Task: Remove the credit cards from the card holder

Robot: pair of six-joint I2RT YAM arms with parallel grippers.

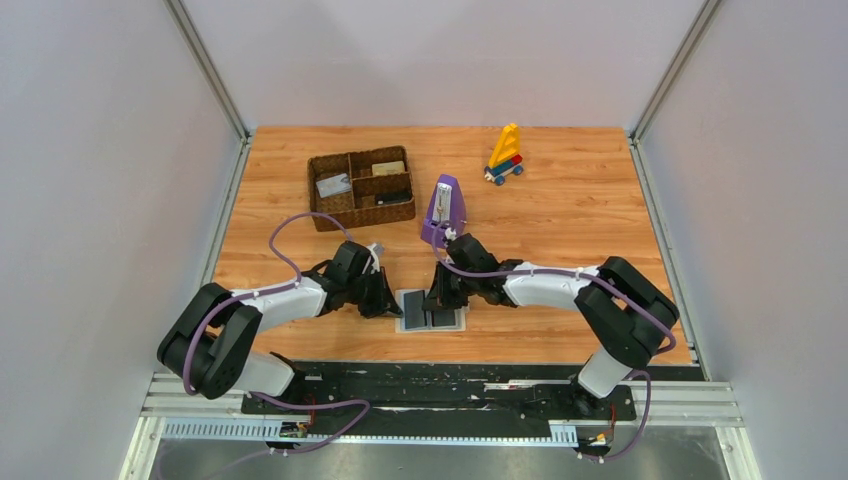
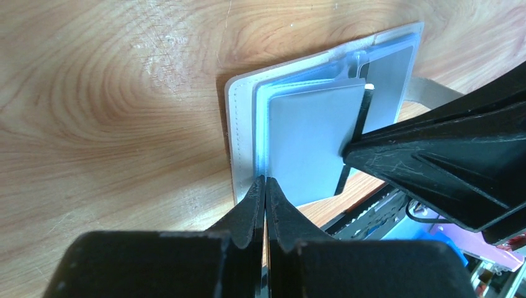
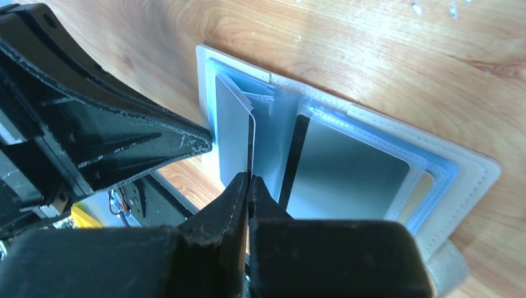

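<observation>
The pale card holder [image 1: 462,325] lies opened out flat at the table's front middle, a pocket on each side. A grey card with a black stripe [image 3: 231,133] tilts up from the left pocket, its lower part still within it. My right gripper is shut on that card's raised inner edge. Another grey card [image 3: 347,171] lies flat in the right pocket. At the holder's left border my left gripper is shut, with nothing visible between its fingertips; whether it touches the holder I cannot tell.
Behind stand a purple case [image 1: 454,200] and a wicker basket [image 1: 325,218] with divided compartments. A toy with a yellow triangle [image 1: 502,150] is at the back right. Bare wood lies to either side. The two grippers are close together over the holder.
</observation>
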